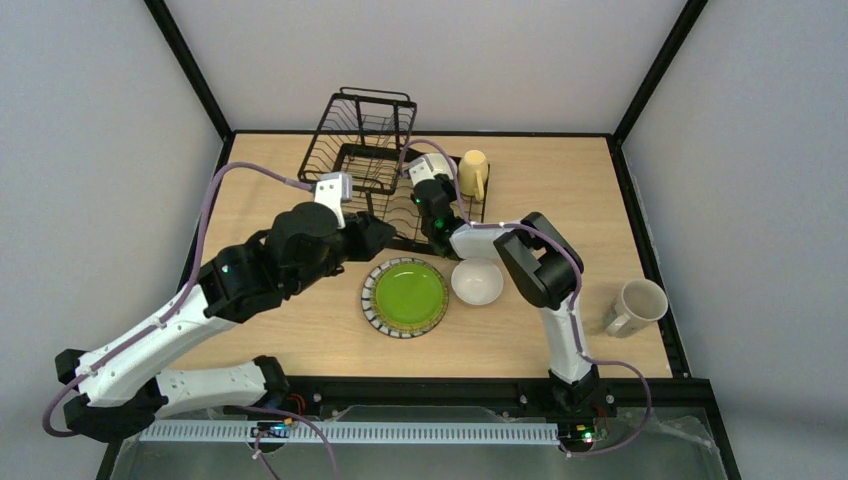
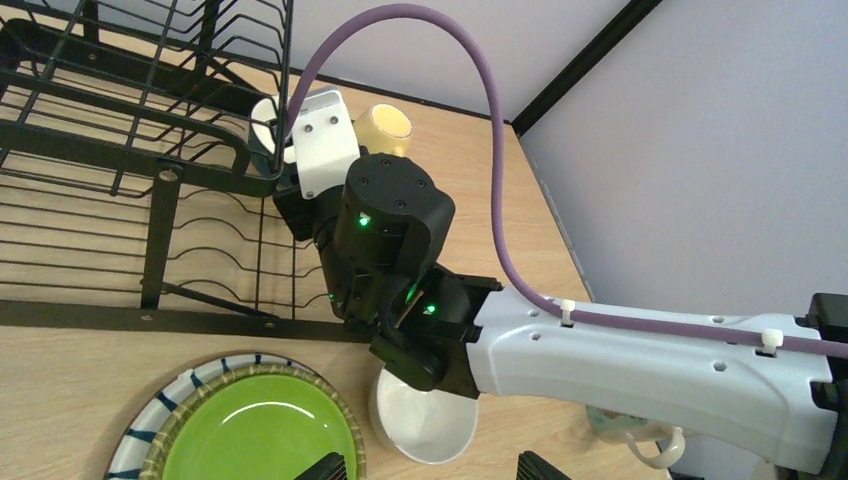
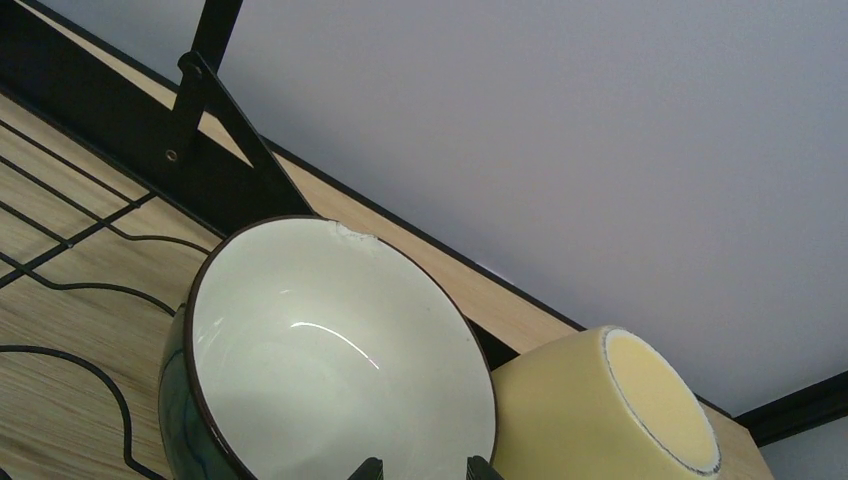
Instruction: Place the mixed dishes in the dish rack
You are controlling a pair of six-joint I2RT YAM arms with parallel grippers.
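Note:
In the right wrist view a bowl (image 3: 330, 340), white inside and dark green outside, lies tipped with its mouth toward the camera at the rack's right end. My right gripper is in front of it, part open, with a clear gap between its fingertips. The yellow mug (image 3: 600, 405) lies tipped beside the bowl. On the table before the black rack (image 1: 360, 140) are a green plate (image 1: 410, 296) on a patterned plate (image 1: 374, 318) and a white bowl (image 1: 477, 282). My left gripper hangs open and empty, near the plates.
A pale mug (image 1: 636, 306) stands at the table's far right. The rack's raised upper tier (image 2: 140, 110) rises at the left. My right arm (image 1: 540, 260) reaches over the table beside the white bowl. Bare wood (image 1: 560, 180) lies to the rack's right.

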